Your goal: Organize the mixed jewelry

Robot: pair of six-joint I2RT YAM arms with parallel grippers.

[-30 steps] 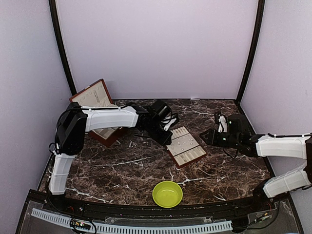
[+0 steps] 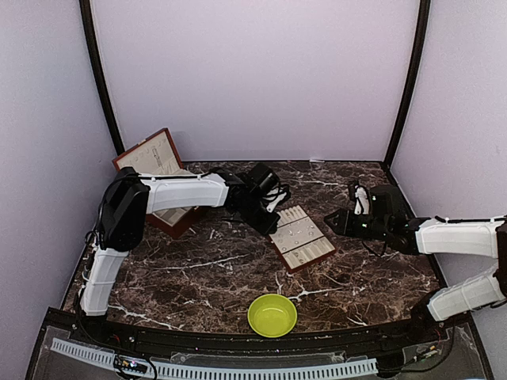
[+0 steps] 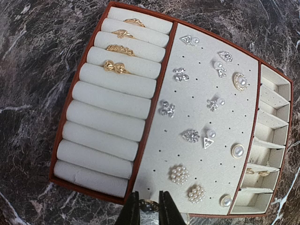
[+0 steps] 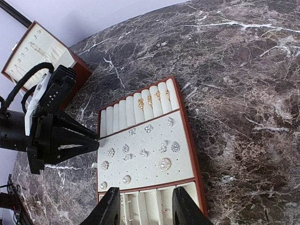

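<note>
The jewelry tray [image 3: 171, 18] lies on the marble table. Gold rings [image 3: 115, 67] sit in several of its ring rolls, and silver and pearl earrings [image 3: 191, 136] are spread over the white panel. My left gripper is at the panel's edge by the ring rolls, its fingers a little apart. A small dark, glittering piece [image 3: 148, 205] shows between them; whether they touch it is unclear. In the right wrist view, my right gripper is open and empty above the narrow compartments [image 4: 151, 208], some holding small gold pieces [image 4: 123, 199].
A red-brown jewelry box [image 2: 162, 150] stands with its lid up at the back left, partly behind the left arm. A green bowl [image 2: 272, 315] rests at the front edge. Bare marble lies around the tray, and the right arm stays to its right.
The left arm's elbow and upper part have shifted slightly to the right, while its gripper stays at the tray's edge. The right arm, tray and bowl look unchanged.
</note>
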